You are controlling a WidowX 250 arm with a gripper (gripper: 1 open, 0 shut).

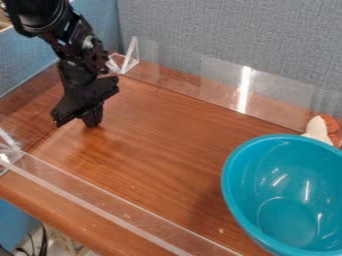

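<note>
My black gripper (80,112) hangs low over the left part of the wooden table (160,150), its tip pointing down at or just above the surface. Whether anything sits between its fingers is too dark and small to tell. A large teal bowl (287,195) fills the lower right of the view.
A white and orange object (319,130) lies behind the bowl at the right edge. Clear plastic barriers line the table's edges, with a grey padded wall behind. The middle of the table is clear. Cables show below the front left edge.
</note>
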